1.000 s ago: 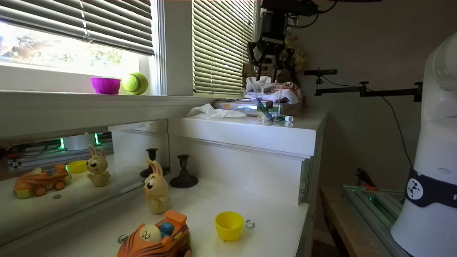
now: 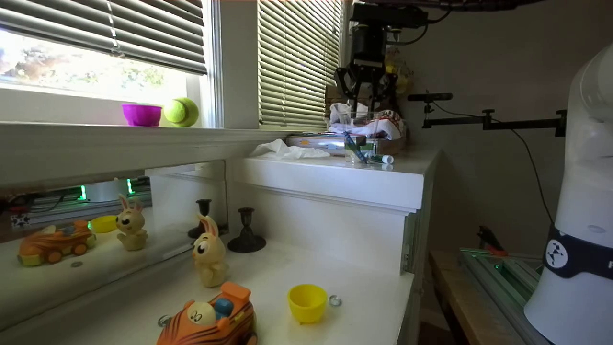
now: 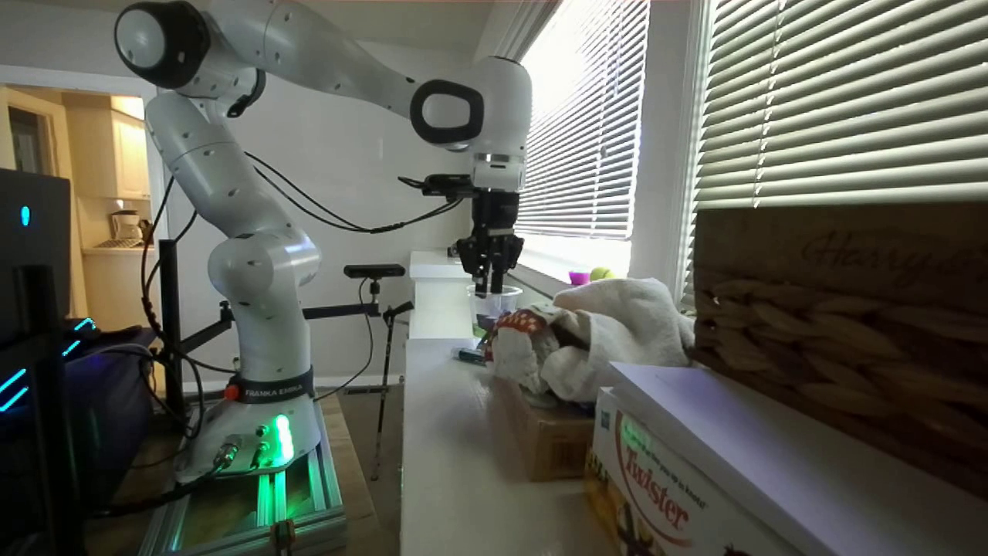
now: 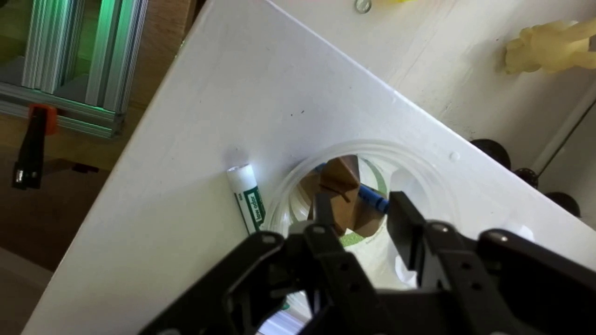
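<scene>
A clear plastic cup [image 2: 370,123] stands upright on the raised white ledge. In the wrist view, a brown folded piece [image 4: 339,187] and a blue pen-like stick [image 4: 373,198] show within the rim of the cup [image 4: 391,146]. Pointing down, my gripper [image 2: 363,109] is at about the height of the cup's mouth. Its fingers stand part open, with a gap between them, and nothing is visibly held. From the wrist, the gripper overlaps the cup's opening; whether its tips are inside cannot be told. A white-capped marker [image 4: 248,198] lies beside the cup.
White cloth [image 3: 616,324] on a cardboard box [image 3: 546,431] and a Twister box [image 3: 648,472] crowd the ledge beyond the cup. On the lower shelf are a yellow cup [image 2: 307,303], an orange toy car [image 2: 210,319], a rabbit [image 2: 210,258] and a dark candlestick [image 2: 246,233].
My gripper has shifted slightly right in exterior view 1 and hangs straighter, its fingers appearing a little closer together. The cup and the marker have stayed put.
</scene>
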